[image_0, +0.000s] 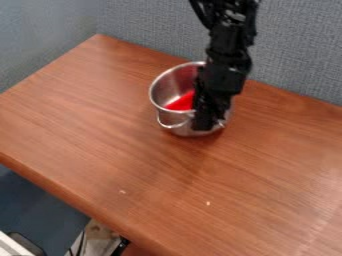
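Note:
A steel pot (174, 82) with handles stands upright on the wooden table, a red object (179, 102) inside it. My black gripper (206, 122) reaches down from the top at the pot's right side, its lower end over the front right of the rim, hiding that part. Whether its fingers are closed on the rim or handle I cannot tell.
The wooden table (107, 140) is clear around the pot. A grey fabric partition (294, 50) stands behind and at the left. Cables and white items lie below the table's front left edge.

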